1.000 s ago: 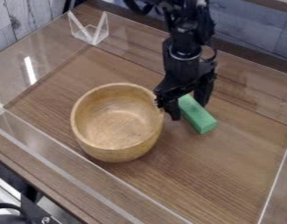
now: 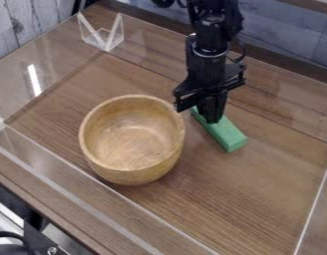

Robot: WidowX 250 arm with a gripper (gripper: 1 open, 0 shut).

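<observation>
My black gripper point(image 2: 193, 104) hangs low over the upper end of a green bar point(image 2: 222, 133), just right of a wooden bowl point(image 2: 132, 169). The bar lies flat on the wooden table point(image 2: 233, 209). The fingertips are at or just above the bar's far end; whether they touch it I cannot tell. The gripper looks shut, with nothing visible between its fingers.
A clear plastic object point(image 2: 103, 32) stands at the back left. The table's front and right areas are clear, and its front edge borders a dark gap at the lower left.
The green bar shows more of its length than about a second ago, when the gripper was lower over it. The gripper now sits slightly farther back and left. Its fingers have just closed without catching the green bar, and they hold nothing.
</observation>
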